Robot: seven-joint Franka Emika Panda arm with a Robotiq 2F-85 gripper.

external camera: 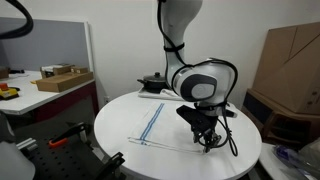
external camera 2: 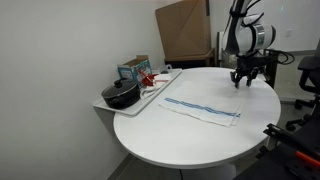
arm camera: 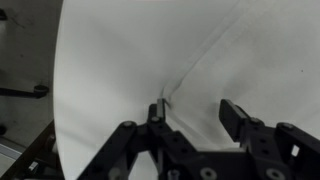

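A white cloth (external camera: 165, 129) with a blue stripe lies mostly flat on the round white table. In the second exterior view the same cloth (external camera 2: 203, 108) shows its stripe along one side. My gripper (external camera: 207, 148) is low at the cloth's right corner, pointing down. From the wrist, the gripper has its fingers apart, with a cloth edge running up between them. One corner of the cloth (arm camera: 168, 98) lies right by the left fingertip; whether they touch I cannot tell.
A black pot (external camera 2: 121, 94) sits on a tray (external camera 2: 150, 91) at the table's far side, with boxes and small items beside it. Large cardboard boxes (external camera: 288, 65) stand behind the table at right. Bare table surrounds the cloth.
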